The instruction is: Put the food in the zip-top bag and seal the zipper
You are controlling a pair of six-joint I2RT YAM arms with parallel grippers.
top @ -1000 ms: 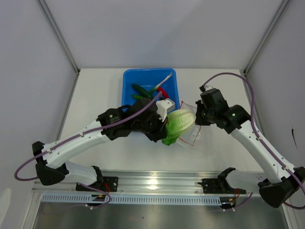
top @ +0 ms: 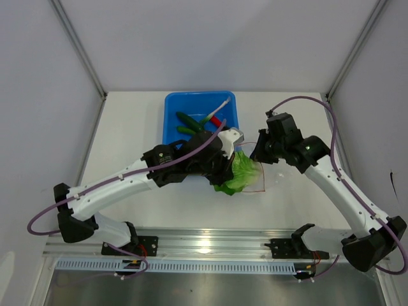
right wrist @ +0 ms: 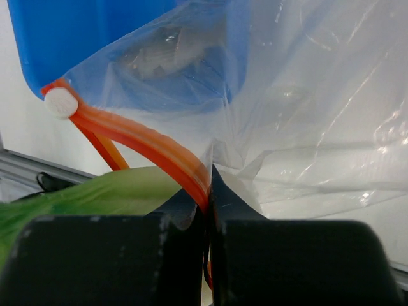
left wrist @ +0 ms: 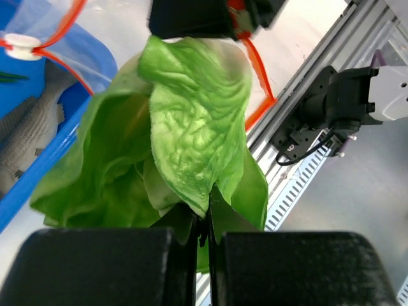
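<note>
A leafy green lettuce (left wrist: 197, 121) has its leaf edge pinched by my left gripper, which is shut. The far end of the lettuce (top: 243, 172) lies at the mouth of the clear zip top bag (right wrist: 319, 115). My right gripper is shut on the bag's orange-red zipper edge (right wrist: 153, 148), close beside the lettuce. A white slider (right wrist: 61, 102) sits at one end of that zipper. How far the lettuce reaches inside the bag is hard to tell, as the arms cover part of it.
Behind the left arm stands a blue bin (top: 197, 101) holding a dark green vegetable (top: 189, 121), a red one (top: 215, 121) and other pieces. Bare table (top: 127, 121) lies left of the bin.
The lettuce has swung from a slanted pose and its far end now sits further into the bag's mouth. My right gripper has moved left, nearer the left one; both stay shut.
</note>
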